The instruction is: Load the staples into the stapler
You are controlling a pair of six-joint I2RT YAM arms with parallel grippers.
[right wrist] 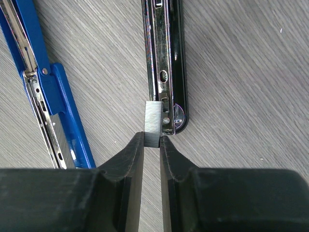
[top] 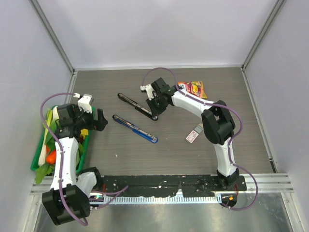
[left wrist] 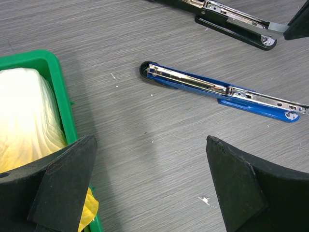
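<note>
My right gripper is shut on a silver strip of staples (right wrist: 153,118), held over the end of an opened black stapler (right wrist: 178,58), lying on or just above its metal rail; contact is unclear. An opened blue stapler (right wrist: 72,121) lies parallel to it, nearer the front in the top view (top: 135,129). My left gripper hangs open over the left of the table beside the green tray, nothing between its fingers.
A green tray (left wrist: 63,101) of vegetables stands at the left edge. A staple box (top: 192,135) lies right of centre; an orange snack bag (top: 195,88) is at the back right. The front middle of the table is clear.
</note>
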